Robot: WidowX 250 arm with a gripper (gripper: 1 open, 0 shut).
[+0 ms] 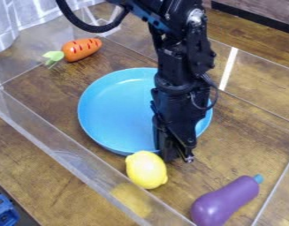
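Note:
My black gripper reaches down at the front rim of a blue plate, its tips low beside a yellow lemon toy. The lemon lies just in front of the plate, left of the fingertips. The fingers are dark and overlap, so what is between them is hidden.
An orange carrot toy lies at the back left, and a purple eggplant toy at the front right. A clear tray wall runs along the left and front. Bare wood shows right of the plate.

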